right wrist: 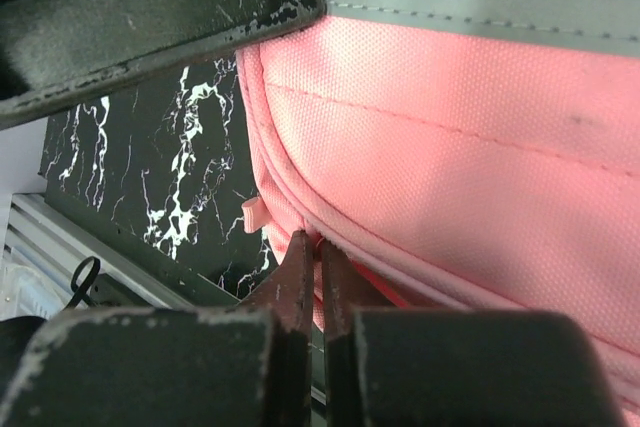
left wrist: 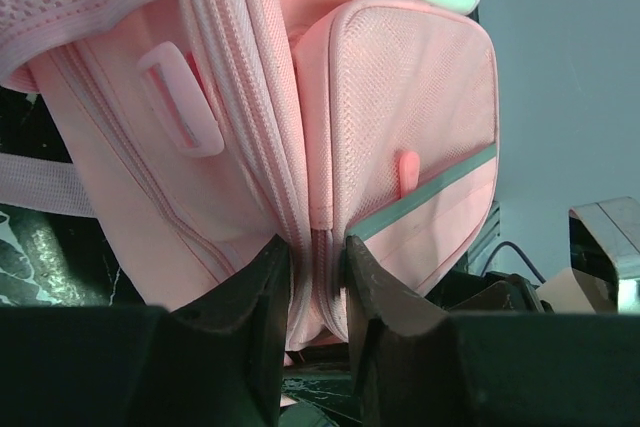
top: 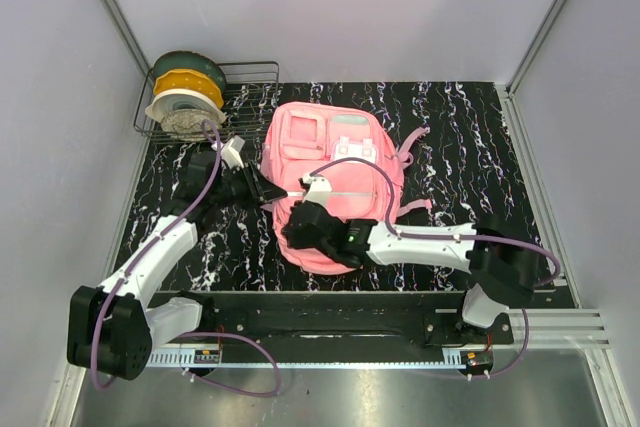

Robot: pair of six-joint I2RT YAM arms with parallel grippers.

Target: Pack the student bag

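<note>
A pink backpack (top: 335, 137) lies flat on the dark countertop with its front pocket up. At its left side my left gripper is shut on a folded edge of the bag, beside the zipper seam. My right gripper is shut at the bag's lower left edge, its tips against the piping and zipper line. Nothing clear shows between its fingers. A small pink fabric tab (right wrist: 256, 214) sticks out just left of those tips. In the top view the right arm covers the lower middle of the bag.
A wire dish rack (top: 255, 75) with several plates and bowls stands at the back left, close to the left arm. Shoulder straps (top: 412, 139) stick out on the bag's right. Countertop is free at the far right.
</note>
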